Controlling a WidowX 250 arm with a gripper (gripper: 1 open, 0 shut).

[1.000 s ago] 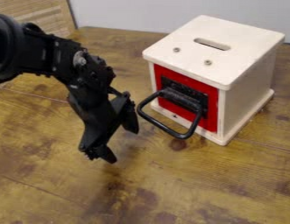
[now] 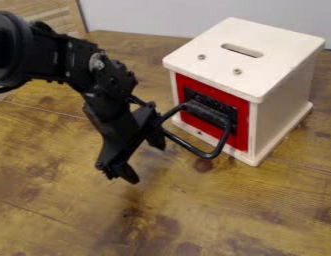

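My black gripper (image 2: pixel 138 154) hangs low over the wooden floor, left of a white wooden box (image 2: pixel 280 105). Its fingers point down and stand apart, with nothing visible between them. The box's front has a red panel (image 2: pixel 192 85) with a black looped handle (image 2: pixel 213 152) sticking out toward me. The upper finger reaches close to the handle's left end; whether they touch I cannot tell.
The box top has a slot and two small round fittings. The wooden floor (image 2: pixel 195 220) is clear in front and at left. A pale wall runs along the back, with a light panel at the upper left.
The gripper has shifted slightly right, toward the handle. The box and handle look unchanged.
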